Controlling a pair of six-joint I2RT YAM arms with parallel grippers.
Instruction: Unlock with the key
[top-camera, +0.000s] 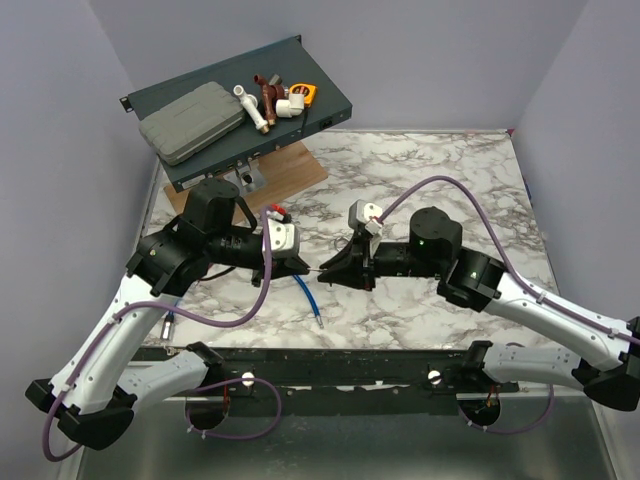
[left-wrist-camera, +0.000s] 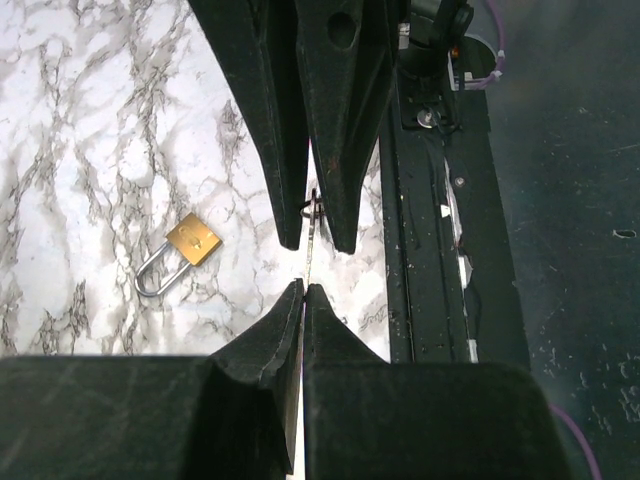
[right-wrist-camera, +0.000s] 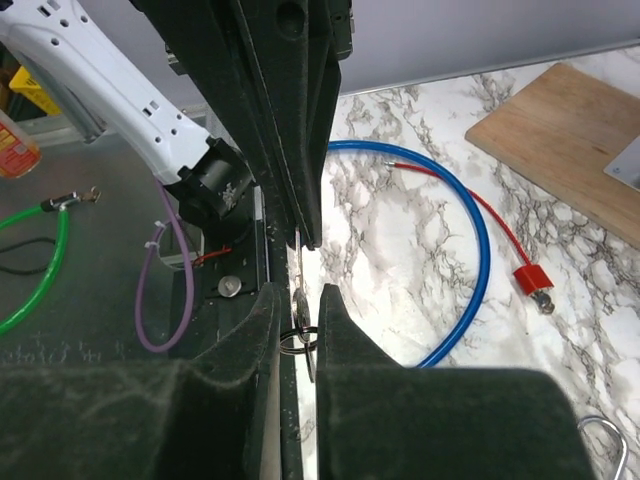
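Observation:
In the top view my left gripper (top-camera: 305, 267) and right gripper (top-camera: 323, 270) face each other, tips close together. A thin key (left-wrist-camera: 310, 255) is held edge-on in the left gripper, which is shut on it. Its far end and a wire ring (left-wrist-camera: 308, 211) reach between the right gripper's spread fingers (left-wrist-camera: 289, 225). From the right wrist view, the right gripper stands open around the ring (right-wrist-camera: 292, 345) and that key end. A brass padlock lies on the marble top below; only its shackle (right-wrist-camera: 608, 437) shows in the right wrist view.
A blue hose (right-wrist-camera: 482, 240) and a red-capped cable (right-wrist-camera: 532, 278) lie on the marble surface. A raised dark shelf (top-camera: 325, 92) bears a grey case (top-camera: 192, 122) and pipe fittings. The marble at right is bare; a dark rail (top-camera: 320, 367) borders the front.

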